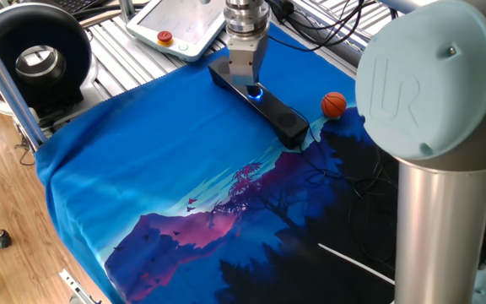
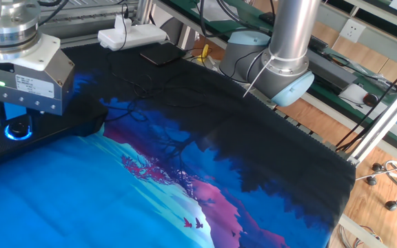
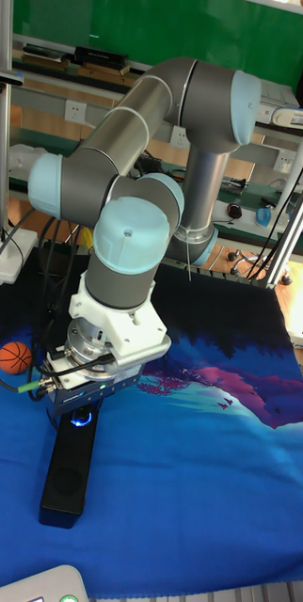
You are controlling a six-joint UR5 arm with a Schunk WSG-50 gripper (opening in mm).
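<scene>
A long black speaker bar (image 1: 277, 116) with a round knob (image 2: 19, 129) ringed in glowing blue light lies on the printed cloth. My gripper (image 2: 16, 118) points down right over this knob, its dark fingers (image 2: 33, 121) standing apart, one toward either side of it. Whether they touch the knob cannot be made out. From the far side, the gripper body (image 3: 90, 389) hides part of the bar, while the blue ring (image 3: 80, 419) shows just below it.
An orange mini basketball (image 1: 333, 105) rests beyond the bar's right end. Thin black cables (image 2: 143, 86) trail over the cloth's dark part. The teach pendant (image 1: 178, 25) with its red button sits at the back edge. Most of the cloth (image 1: 142, 135) is clear.
</scene>
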